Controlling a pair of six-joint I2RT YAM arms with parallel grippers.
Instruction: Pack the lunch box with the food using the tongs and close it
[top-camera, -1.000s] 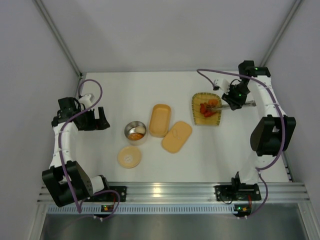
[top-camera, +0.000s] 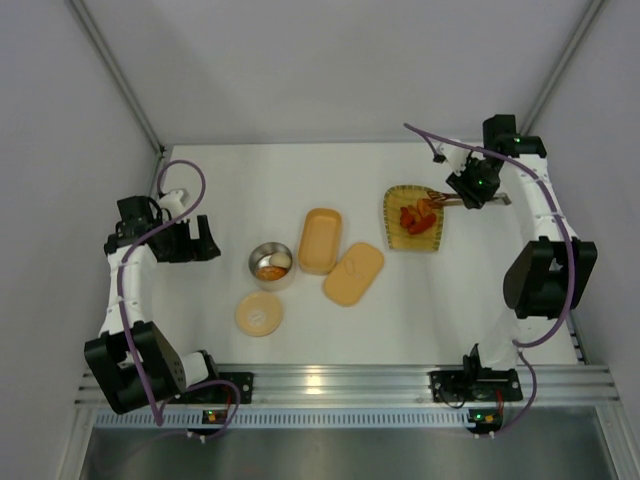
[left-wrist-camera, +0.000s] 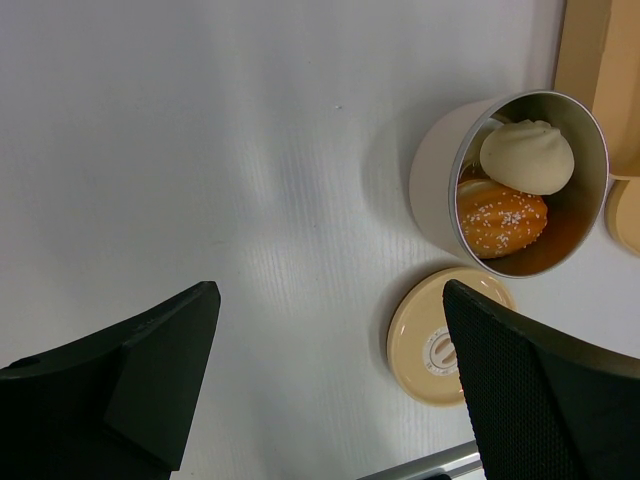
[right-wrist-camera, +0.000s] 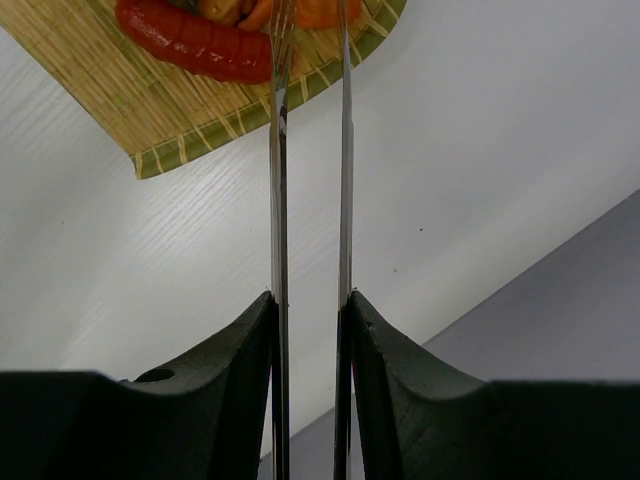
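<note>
A woven tray (top-camera: 398, 238) at the right holds red sausages (right-wrist-camera: 190, 45) and orange food pieces. My right gripper holds long metal tongs (right-wrist-camera: 280, 220), whose tips reach into the tray over the food. My left gripper stands open and empty at the left. A metal pot (left-wrist-camera: 435, 185) holds a white bun (left-wrist-camera: 525, 155) and a sesame bun (left-wrist-camera: 500, 220). An empty lunch box (top-camera: 320, 240) sits mid-table, beside an oval lid (top-camera: 354, 274).
A round lid (top-camera: 258, 314) lies in front of the pot. The back and front right of the white table (top-camera: 470, 300) are clear.
My right arm has shifted slightly back and right with the tongs, whose tips moved toward the tray's back right. The left arm has stayed still.
</note>
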